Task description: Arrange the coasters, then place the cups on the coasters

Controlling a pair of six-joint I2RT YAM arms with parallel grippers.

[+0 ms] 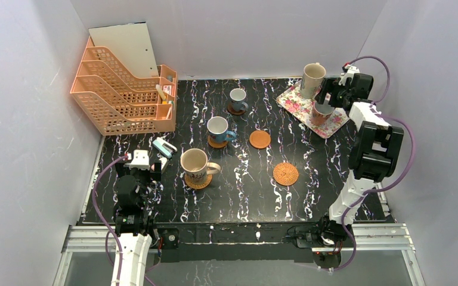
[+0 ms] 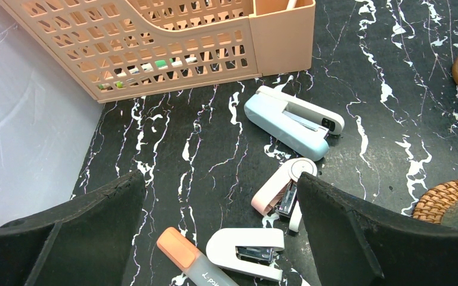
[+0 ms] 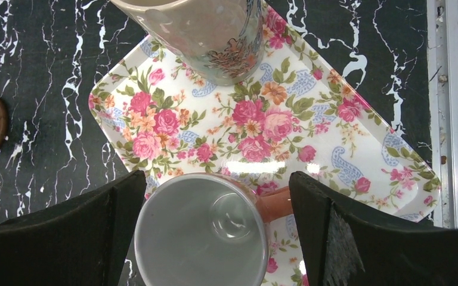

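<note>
On the flowered tray at the back right stand an orange-brown cup with a pale inside and a tall cream mug. My right gripper is open above the orange-brown cup, its fingers apart on either side in the wrist view, with the handle near the right finger. Two bare coasters lie on the table: a plain brown one and a woven one. Over the staplers at the left, my left gripper is open and empty.
A large cream mug, a blue cup and a small grey-blue cup each stand on a coaster in the middle. An orange file rack fills the back left. Staplers lie before it. The front right table is clear.
</note>
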